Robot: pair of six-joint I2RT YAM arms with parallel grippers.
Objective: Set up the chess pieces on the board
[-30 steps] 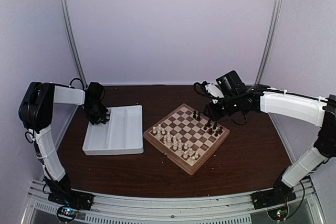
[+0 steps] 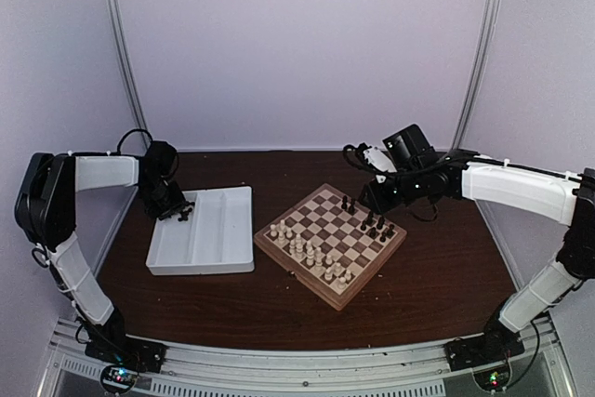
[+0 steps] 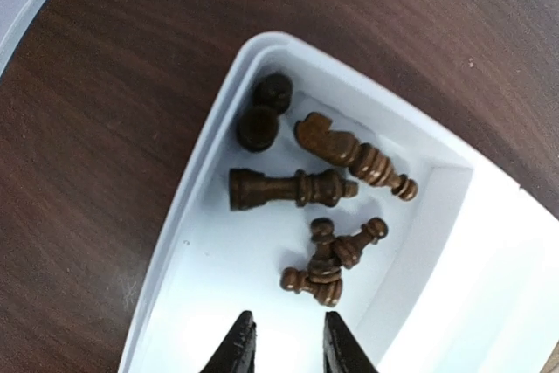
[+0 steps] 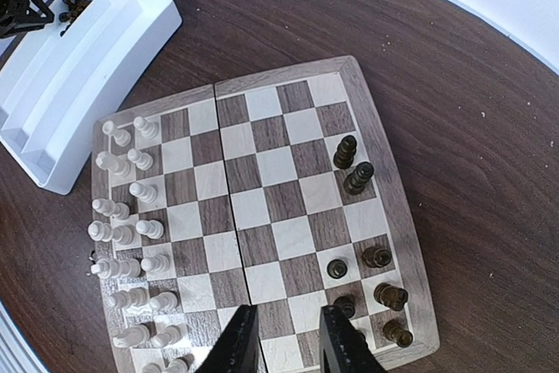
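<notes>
My left gripper is open, empty, over the left compartment of the white tray. Below it lie several dark pieces: a lying piece, a knight and a cluster of pawns. My right gripper is open and empty above the chessboard. On the board, white pieces line the left side in the right wrist view; dark pieces stand along the right side, with empty squares among them.
The brown table is bare in front of and right of the board. A narrow strip separates tray and board. Pale walls bound the table at back and sides.
My left arm has shifted slightly left, away from its position over the tray's pieces, uncovering more of them. The right arm and board look unchanged.
</notes>
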